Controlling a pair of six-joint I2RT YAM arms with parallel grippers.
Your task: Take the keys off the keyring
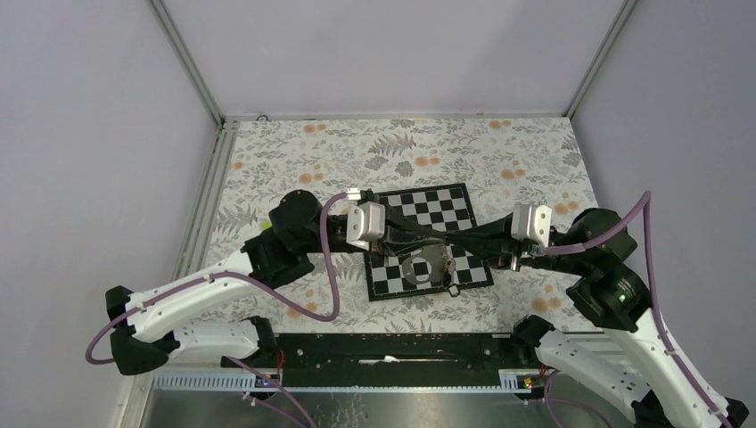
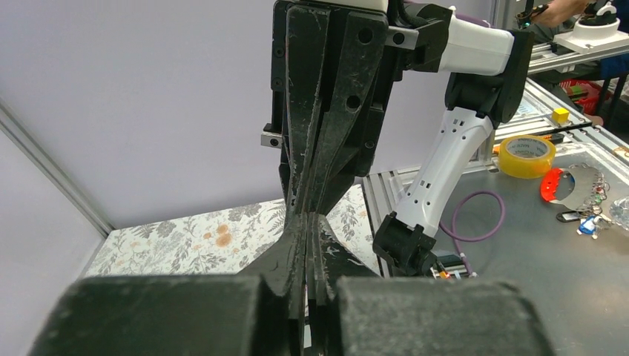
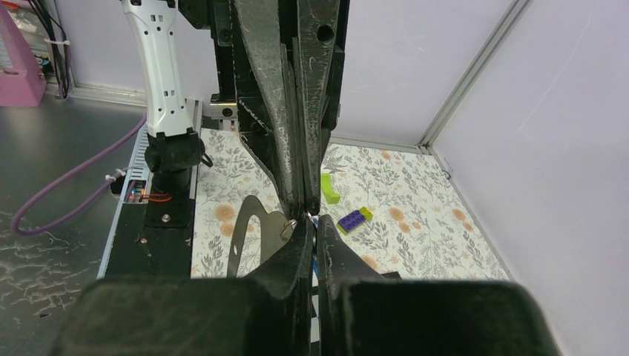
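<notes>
Over the checkered board, my left gripper (image 1: 437,236) and right gripper (image 1: 456,235) meet tip to tip. Both are shut. The key bunch (image 1: 448,265) dangles in the air below their tips, blurred, with a dark piece (image 1: 453,290) at its lower end. In the right wrist view a flat grey metal piece (image 3: 274,236) with an opening hangs beside the fingertips, and a thin ring (image 3: 288,227) runs toward the right gripper's tips. A bit of blue shows behind those tips. Nothing shows between the left fingers; the exact grip point on the ring is hidden.
Under the hands lies the black-and-white board (image 1: 392,285) on a floral mat. A purple-and-green block (image 3: 354,220) and a green piece (image 3: 329,188) rest on the mat. Yellow tape (image 2: 525,156) sits outside the workspace. The mat's far side is clear.
</notes>
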